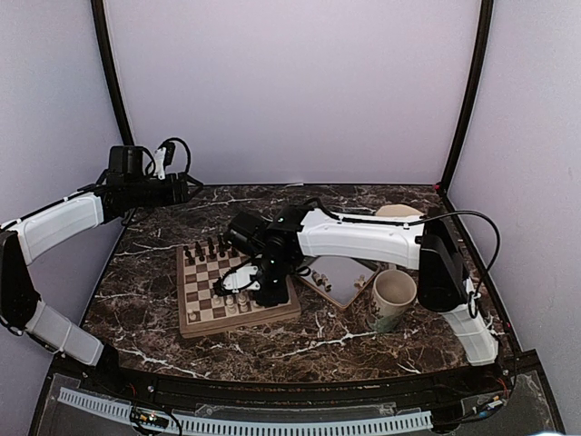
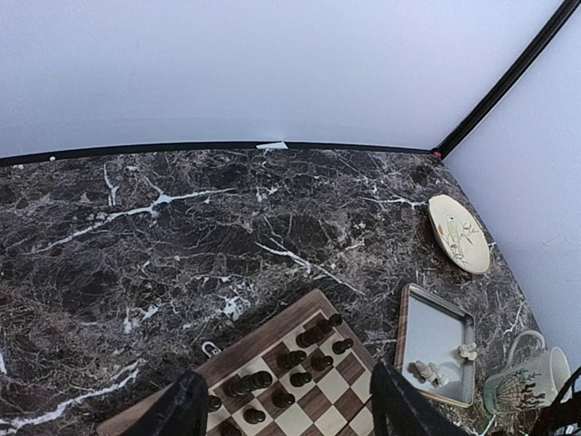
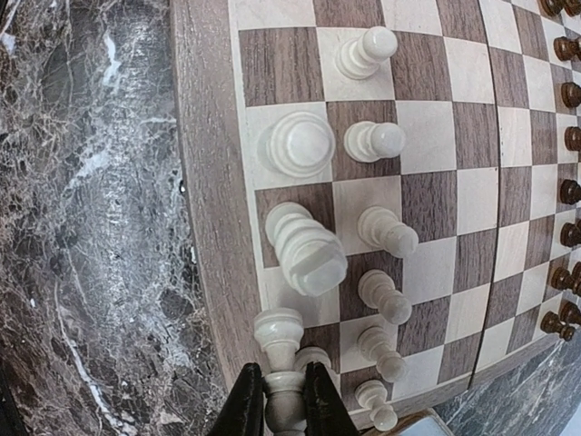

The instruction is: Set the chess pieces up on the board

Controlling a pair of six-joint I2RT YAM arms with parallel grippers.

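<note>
The chessboard (image 1: 211, 307) lies left of the table's middle. Several dark pieces (image 2: 291, 359) stand in rows along its far side. White pieces stand on the near side; the right wrist view shows a tall one (image 3: 309, 259), a round-topped one (image 3: 301, 143) and a row of small ones (image 3: 385, 295). My right gripper is shut on a white piece (image 3: 278, 329) over the near rows. A further white piece (image 3: 313, 356), partly hidden, is close behind it. In the top view the right arm covers the board's right part. My left gripper hangs open and empty, beyond the board's far left.
A shallow tray (image 2: 405, 313) with several light pieces (image 2: 431, 372) sits right of the board. Near it stand a mug (image 1: 393, 304) and, farther back, an oval dish (image 2: 458, 233). The table's far left is bare.
</note>
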